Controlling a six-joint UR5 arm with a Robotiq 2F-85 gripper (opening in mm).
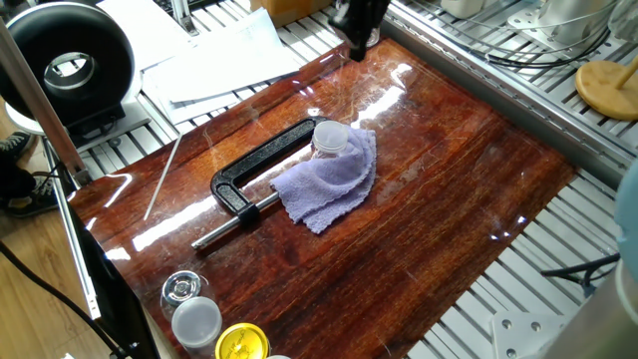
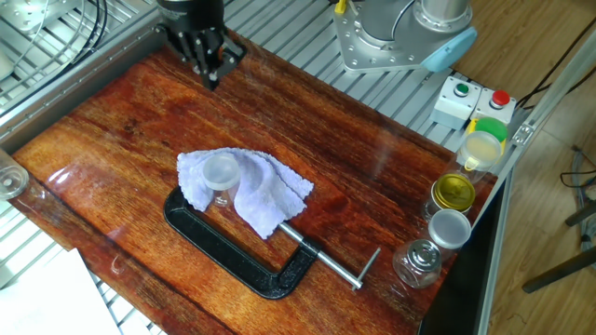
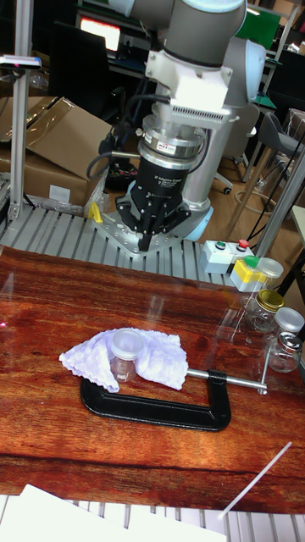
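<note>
Above the far part of the wooden board hangs my gripper (image 2: 210,76), black and pointing down. Its fingers come together at the tip, and nothing shows between them. It stands well apart from the objects on the board. In the middle lies a crumpled lilac cloth (image 1: 327,189), draped over part of a black C-clamp (image 1: 231,181). A small clear jar with a whitish lid (image 3: 127,343) stands upright, with the cloth around it, inside the clamp's frame. The clamp's steel screw (image 2: 321,256) sticks out from under the cloth.
Several jars line one edge of the board, among them a gold-lidded one (image 2: 454,193) and a white-lidded one (image 2: 449,229). A thin white stick (image 3: 255,478) lies near another edge. Papers (image 1: 221,70) rest beside the board. Bare wood (image 1: 439,199) stretches beyond the cloth.
</note>
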